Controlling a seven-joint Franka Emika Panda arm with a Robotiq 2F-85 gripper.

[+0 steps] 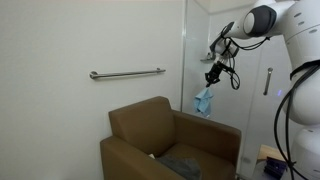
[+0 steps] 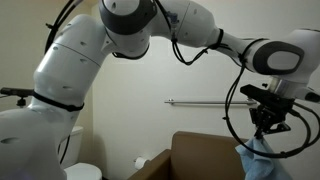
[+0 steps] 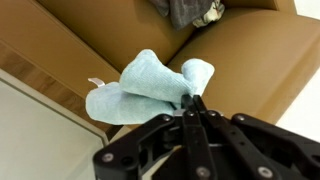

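Note:
A light blue cloth (image 1: 203,101) hangs from my gripper (image 1: 209,83), which is shut on it above the right side of the brown armchair (image 1: 142,122). In the second exterior view the cloth (image 2: 262,163) drapes down below the gripper (image 2: 261,133). Seen from the wrist, the cloth (image 3: 150,76) spreads out from the gripper's tips (image 3: 190,102) over the chair, partly hiding its seat and arm. The exact pinch on the fabric is hidden by its folds.
A metal towel bar (image 1: 128,73) is fixed to the white wall, left of my gripper. Dark grey fabric (image 3: 184,9) lies on the chair seat. A white toilet (image 2: 82,152) stands at the left in the second exterior view.

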